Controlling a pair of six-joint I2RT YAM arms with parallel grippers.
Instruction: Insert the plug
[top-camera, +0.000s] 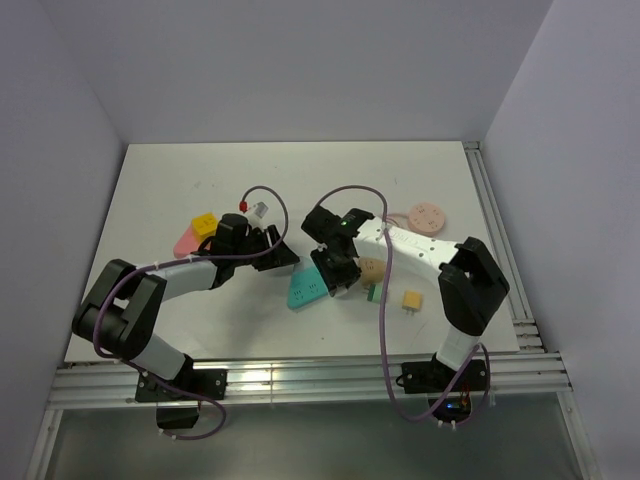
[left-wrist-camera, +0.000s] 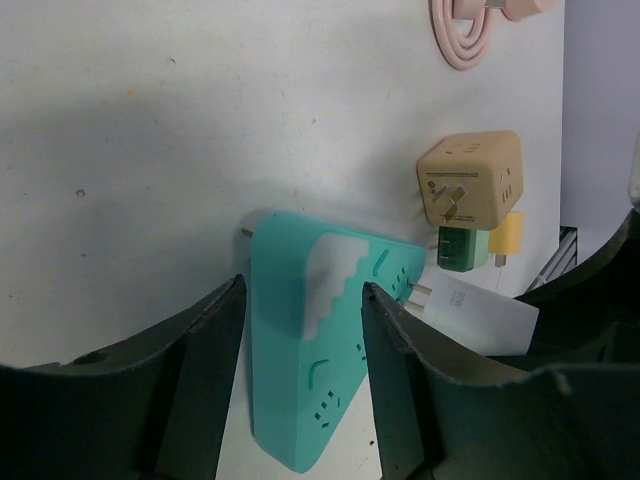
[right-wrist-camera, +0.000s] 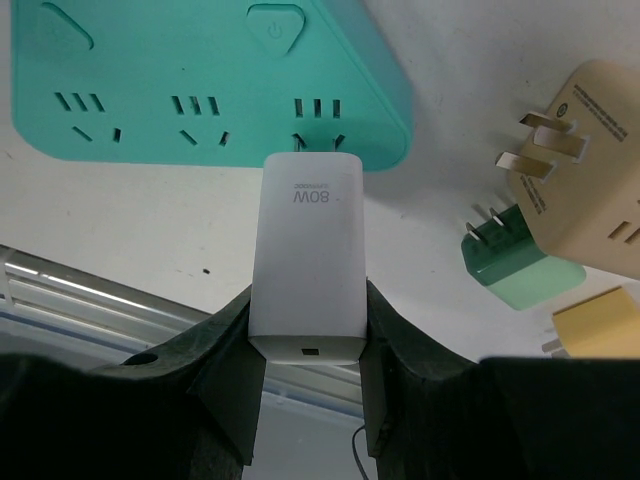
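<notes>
A teal power strip (top-camera: 307, 287) lies mid-table, its slotted face turned towards the right arm. The left gripper is shut on the body of this strip, one finger on each side. In the right wrist view, my right gripper is shut on a white plug (right-wrist-camera: 308, 235) marked 80W. Its two prongs point at the strip's end socket, close to the slanted slots. Most of the prong length still shows in the left wrist view, outside the face; whether the tips enter the slots I cannot tell.
Right of the strip stand a beige adapter (right-wrist-camera: 590, 160), a green plug (right-wrist-camera: 520, 265) and a yellow plug (top-camera: 412, 300). A pink round item (top-camera: 427, 219) lies far right. Near the left arm are yellow (top-camera: 205, 225) and pink (top-camera: 187, 241) pieces. The table's front middle is clear.
</notes>
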